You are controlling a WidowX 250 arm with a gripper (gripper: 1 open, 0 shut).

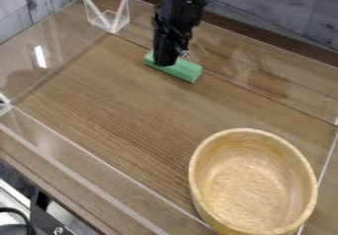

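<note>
My black gripper (166, 53) hangs from the top centre over a green block (180, 69), which lies on the wooden table (106, 101) in the upper middle. The gripper's lower end is just at or above the block's back left part, partly in front of it. The fingers look narrow and shut; whether they touch the block I cannot tell.
A large tan bowl (252, 185) stands at the front right. A clear plastic V-shaped object (109, 12) is at the back left. The middle and left of the table are clear, and a wall runs along the back.
</note>
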